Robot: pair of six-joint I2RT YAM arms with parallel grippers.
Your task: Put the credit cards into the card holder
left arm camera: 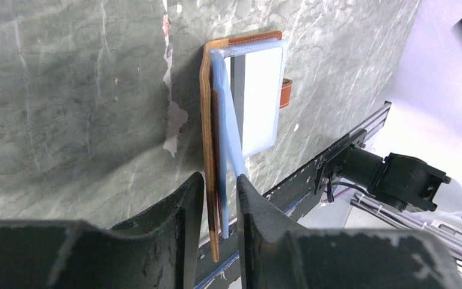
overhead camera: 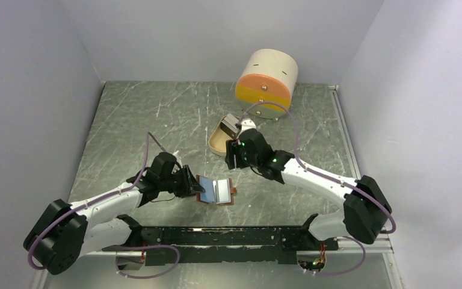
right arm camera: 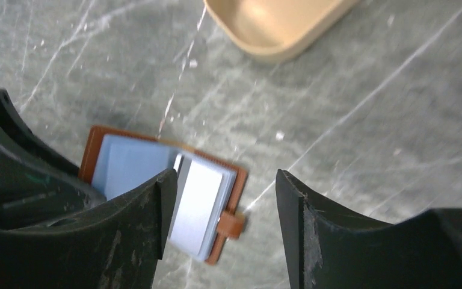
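An open card holder (overhead camera: 214, 190) lies on the grey table, brown outside with blue inner sleeves and a white card in its right side, as the left wrist view (left arm camera: 258, 99) also shows. My left gripper is at the holder's upright left flap, fingers either side of its edge, part open; whether it touches is unclear. My right gripper is open above and beyond the holder, nothing between its fingers. A beige tray (overhead camera: 214, 143) behind it holds grey card-like items (overhead camera: 230, 123), partly behind the right arm.
A rounded box with coloured drawers (overhead camera: 261, 90) stands at the back right. The table's left part is clear. Walls enclose the sides and back, and a dark rail runs along the front edge.
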